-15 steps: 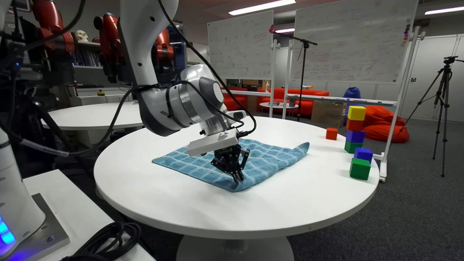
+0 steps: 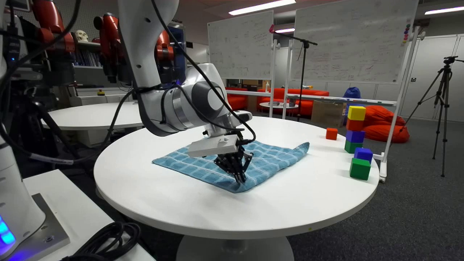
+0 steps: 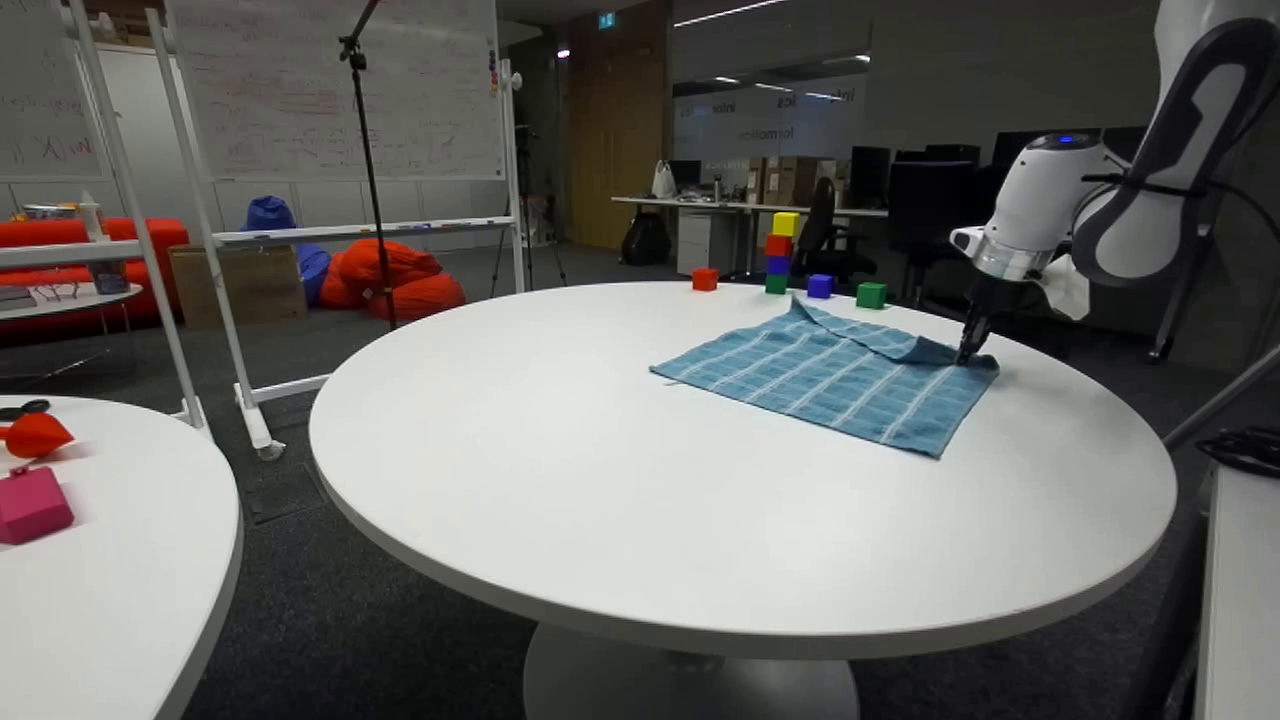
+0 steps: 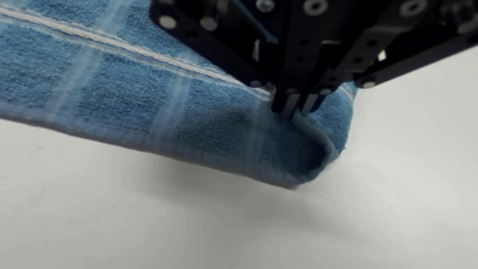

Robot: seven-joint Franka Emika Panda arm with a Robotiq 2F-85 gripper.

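Note:
A blue towel (image 2: 269, 158) with pale stripes lies on the white round table, partly folded over along one side in exterior view 2. My gripper (image 2: 240, 179) is down at the towel's near corner in exterior view 1. In the wrist view the fingers of my gripper are closed together, and a raised edge of the towel (image 4: 215, 130) runs up between their tips. The cloth curls into a small hollow fold just beside them. Exterior view 2 has the gripper (image 3: 963, 356) at the towel's right end, its tips against the cloth.
A tower of coloured blocks (image 2: 355, 130) stands near the table's edge, with a red block (image 2: 331, 133), a blue block (image 2: 363, 154) and a green block (image 2: 360, 169) around it. The white table (image 3: 576, 480) is bare on the side away from the blocks.
The gripper has shifted slightly to the right in exterior view 1 and its wrist has tilted. The towel's near corner has moved a little the same way.

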